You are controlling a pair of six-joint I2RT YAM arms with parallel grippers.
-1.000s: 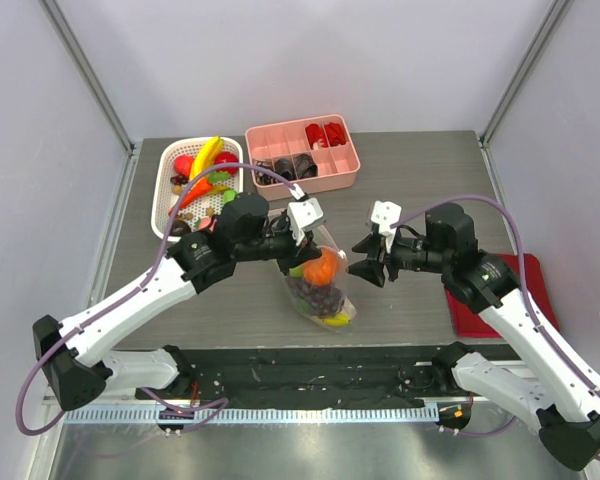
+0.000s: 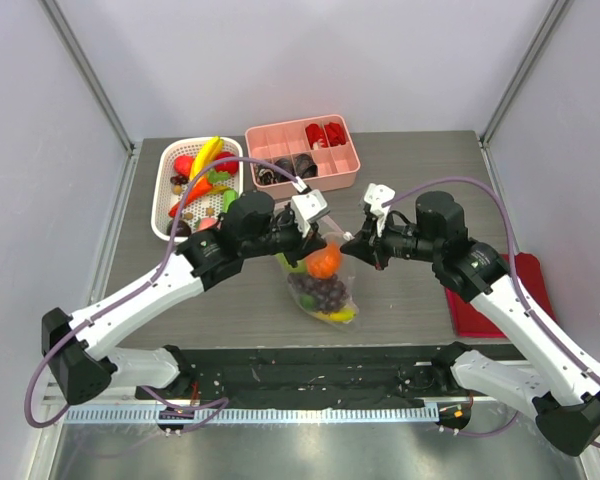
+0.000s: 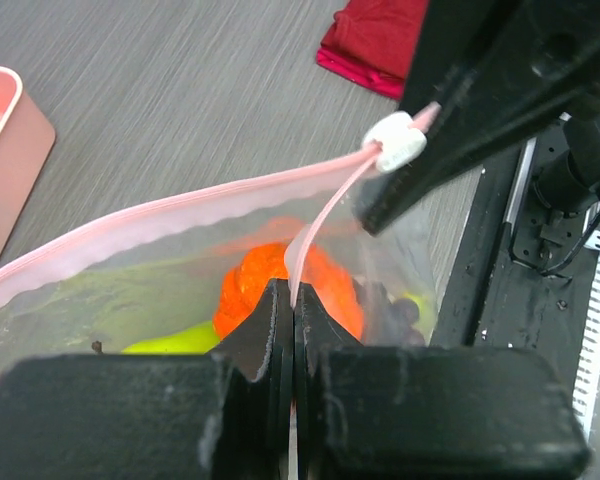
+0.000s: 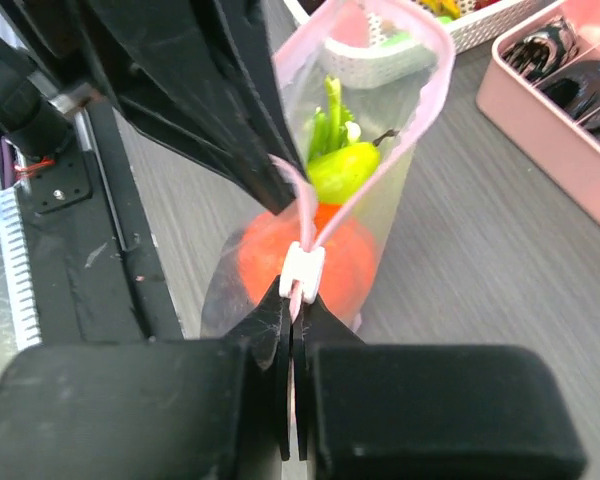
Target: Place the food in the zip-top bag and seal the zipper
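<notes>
The zip top bag (image 2: pixel 320 298) holds an orange item (image 3: pixel 245 280), green food (image 4: pixel 345 170), dark grapes and a yellow piece. Its pink zipper edge (image 3: pixel 180 210) runs to a white slider (image 4: pixel 302 272). My left gripper (image 2: pixel 308 242) is shut on the bag's rim (image 3: pixel 294 285) on the near side. My right gripper (image 2: pixel 354 246) is shut at the slider end of the zipper (image 4: pixel 293 310), the bag's tip between its fingers.
A white basket (image 2: pixel 168 175) of toy food stands at back left. A pink divided bin (image 2: pixel 340 170) is behind the bag. A red cloth (image 2: pixel 480 315) lies at the right. Bare table surrounds the bag.
My right gripper has moved left and up to the bag's slider end and closed there. The left gripper shifted slightly rightward from a second ago.
</notes>
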